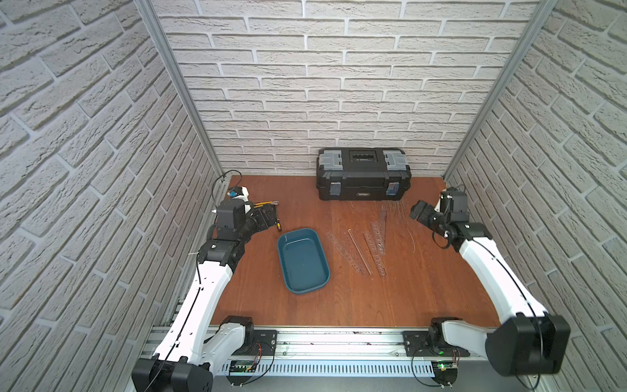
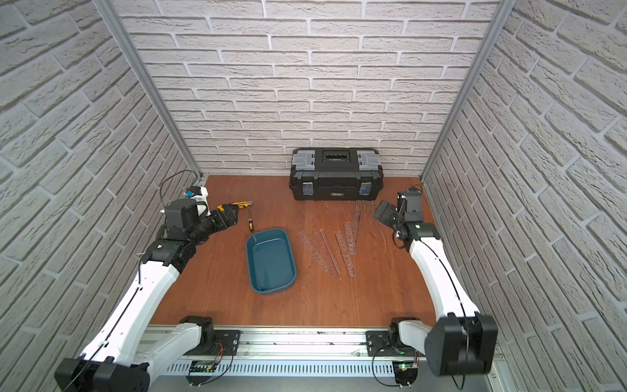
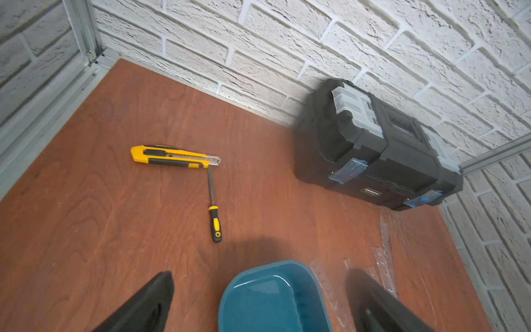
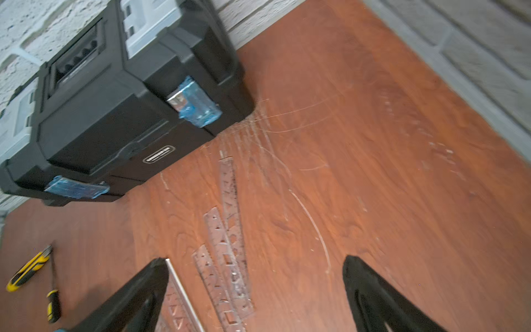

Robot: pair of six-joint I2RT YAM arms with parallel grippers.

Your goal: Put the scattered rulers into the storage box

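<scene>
Several clear rulers lie spread on the wooden table right of the teal box: a leftmost ruler (image 1: 346, 252), a thin pale-edged ruler (image 1: 360, 251), and others grouped farther right, including a ruler (image 4: 214, 285) and an upright-running ruler (image 4: 229, 188). The open-topped teal box (image 1: 282, 264) is empty. Above the table at the left, my left gripper (image 1: 264, 216) is open, behind and left of the teal box. My right gripper (image 1: 424, 213) is open too, raised to the right of the rulers. In both wrist views the space between the fingers is empty.
A closed black toolbox (image 1: 363, 184) stands against the back wall. Left of it lie a yellow cutter (image 3: 168, 156) and a small file (image 3: 214, 224). Clear table stretches in front of the rulers; pale scratches mark the right side.
</scene>
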